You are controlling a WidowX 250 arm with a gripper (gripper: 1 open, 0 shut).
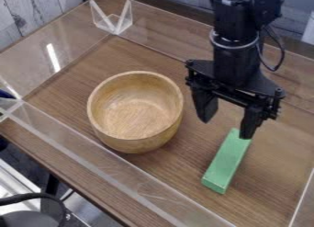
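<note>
My gripper (227, 116) hangs upright over the wooden table, its two dark fingers spread apart and nothing seen between them. Just below and in front of it lies a green rectangular block (225, 161). Left of the gripper sits a round wooden bowl (135, 130), which looks empty.
A white angular object (113, 17) stands at the back left. The table (123, 194) has pale edges at the left and right. A dark cable shows at the lower left. The back of the table is mostly clear.
</note>
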